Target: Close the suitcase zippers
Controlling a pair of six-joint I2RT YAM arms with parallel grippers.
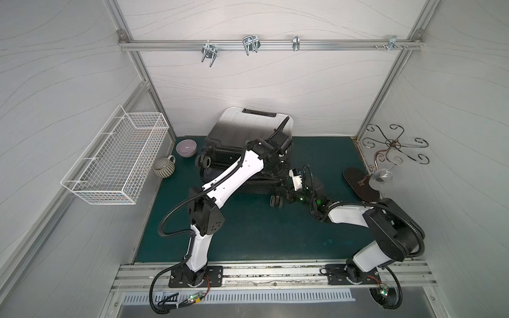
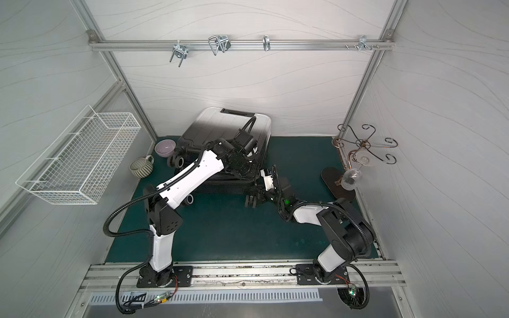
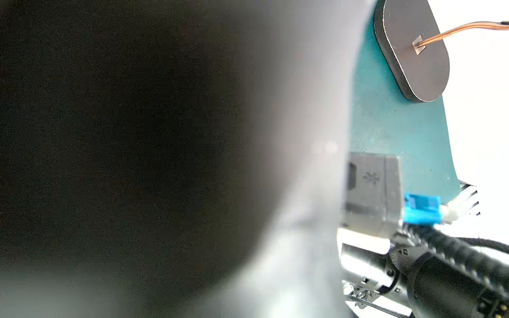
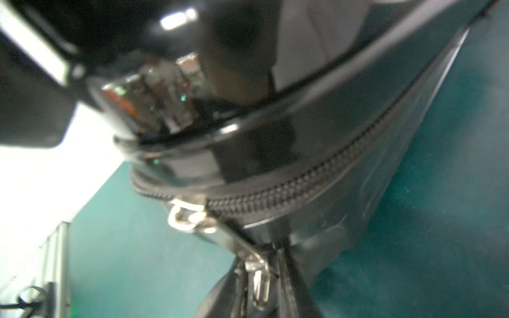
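Observation:
The black-and-silver suitcase (image 1: 236, 124) lies at the back of the table. A zipper (image 4: 286, 193) runs round its side in the right wrist view, with a metal slider (image 4: 186, 212) near the rounded corner. From that slider hangs a pull tab (image 4: 230, 239), its end at the fingertips of my right gripper. The fingers stand close together around that end; whether they grip it is unclear. Over the suitcase's right side reaches my left gripper (image 1: 276, 165), its fingertips not clearly visible. A dark, blurred surface fills most of the left wrist view.
A purple bowl (image 1: 186, 148) and striped mug (image 1: 163, 167) stand left of the suitcase. A wire basket (image 1: 122, 159) hangs on the left wall. At the right is a dark base (image 1: 361, 184) with a curled metal stand. The front table is clear.

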